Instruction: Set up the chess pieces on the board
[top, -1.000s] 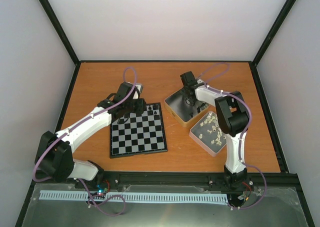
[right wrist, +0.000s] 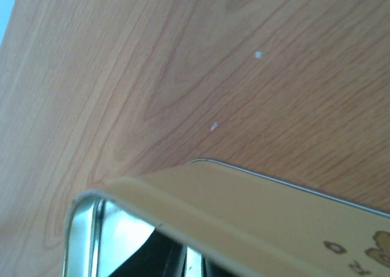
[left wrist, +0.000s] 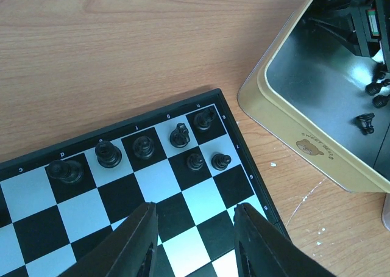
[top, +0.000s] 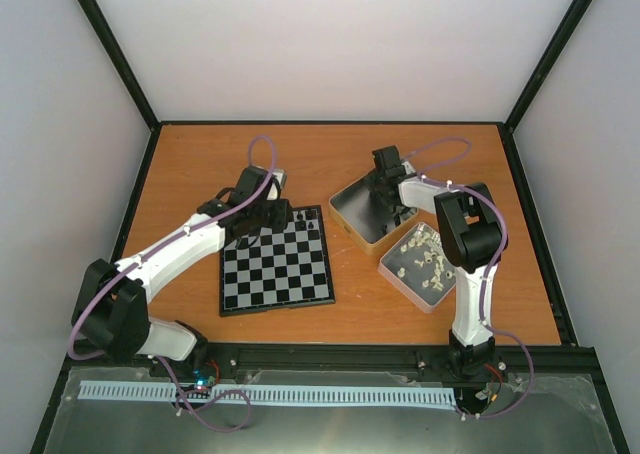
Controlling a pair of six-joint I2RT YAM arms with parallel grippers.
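Observation:
The chessboard (top: 275, 274) lies left of centre. In the left wrist view, black pieces stand along its upper rows, among them a tall piece (left wrist: 109, 155) and a knight (left wrist: 180, 135). My left gripper hangs over the board, open, nothing between its fingers. My right gripper (top: 385, 184) is down inside the beige box (left wrist: 268, 94) of black pieces; several lie on its floor, one (left wrist: 365, 122) near the middle. In the right wrist view the box wall mostly hides the right gripper's fingers, so what they hold cannot be seen.
A pink-rimmed tray (top: 392, 274) of cream pieces sits right of the board, in front of the beige box. Bare wooden table (top: 200, 154) shows behind and around the board.
My right arm has shifted slightly to the right and toward the back within the beige box. The left arm and the board look unchanged.

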